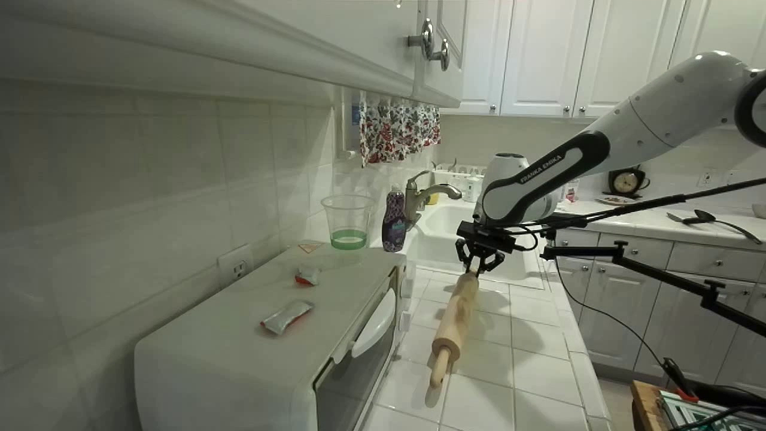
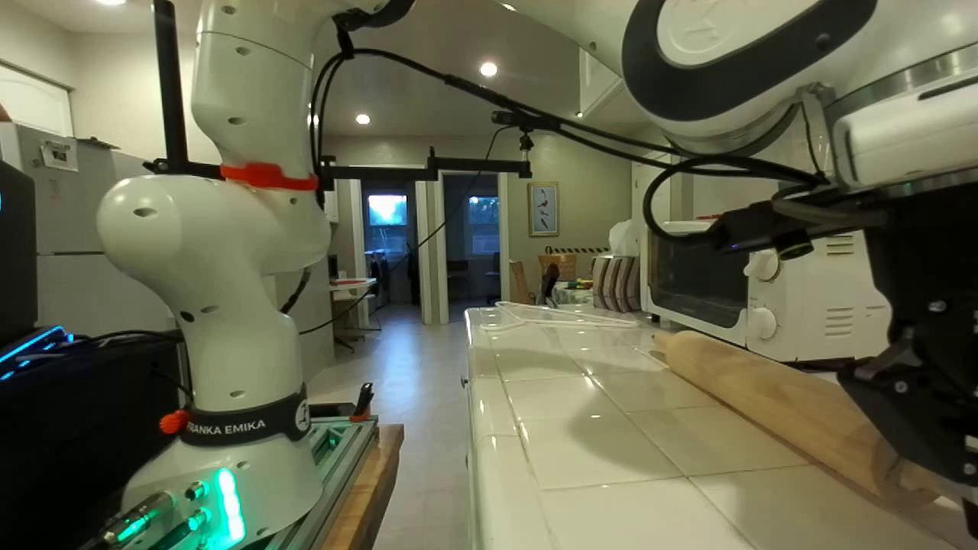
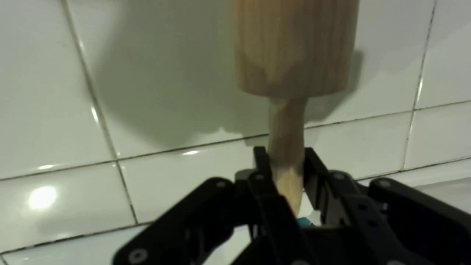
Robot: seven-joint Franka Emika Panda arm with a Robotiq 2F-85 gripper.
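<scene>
A wooden rolling pin (image 1: 456,312) lies lengthwise along the white tiled counter, its free handle pointing toward the camera in exterior view 1. My gripper (image 1: 472,269) is shut on the handle nearest the sink. In the wrist view, the black fingers (image 3: 263,161) of my gripper press on both sides of the slim handle (image 3: 287,132), with the thick barrel (image 3: 296,48) above it. Exterior view 2 shows the rolling pin (image 2: 779,394) beside the toaster oven's side; part of its gripped end is hidden by the gripper there.
The white toaster oven (image 1: 237,345) stands left of the pin, with two small packets (image 1: 287,317) on top. At its far end are a clear cup (image 1: 348,222) and a purple bottle (image 1: 394,219). The sink (image 1: 449,233) lies beyond the gripper. Bare counter (image 1: 535,337) extends to the right.
</scene>
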